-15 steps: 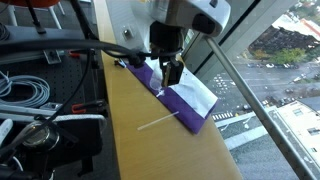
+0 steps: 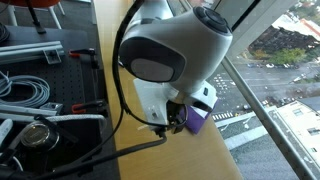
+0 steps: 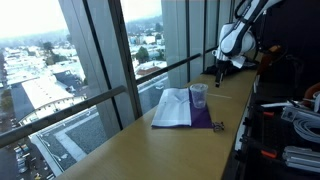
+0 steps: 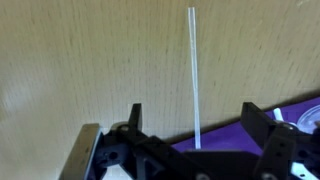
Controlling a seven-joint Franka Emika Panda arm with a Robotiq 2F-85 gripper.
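A thin white stick, like a straw (image 4: 195, 80), lies on the wooden table, one end over the purple cloth (image 4: 228, 139). In the wrist view my gripper has its fingers wide apart, the stick crossing the gap with nothing held. From exterior view 1, the white arm and gripper (image 2: 170, 128) hang low over the table and hide the stick. A clear cup (image 3: 198, 95) stands on the cloth near a white sheet (image 3: 172, 107); its rim shows at the wrist view's right edge.
A small dark and silvery object (image 3: 217, 127) lies beside the cloth. A black cart (image 2: 52, 90) with cables and metal parts stands along one side of the table, tall windows along the other. Much of the wooden tabletop (image 3: 130, 155) is clear.
My arm has come lower and towards the near part of the table in exterior view 1. It now covers the stick and most of the cloth, which were visible earlier.
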